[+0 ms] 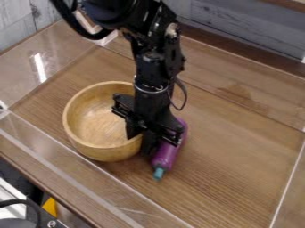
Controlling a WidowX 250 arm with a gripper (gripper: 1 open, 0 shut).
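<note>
A tan bowl [89,120] sits on the wooden table, left of the black gripper [149,134], which reaches down at the bowl's right side. A purple bottle with a teal tip [167,153] lies just right of the bowl, beneath the gripper and partly hidden by it. The fingertips are dark and overlap the bowl and bottle, so I cannot tell what is between them.
Bare tabletop [238,151] spreads to the right and behind. A pale wall stands at the back. At the front left are the table's edge, a dark cable and a small yellow object [49,204].
</note>
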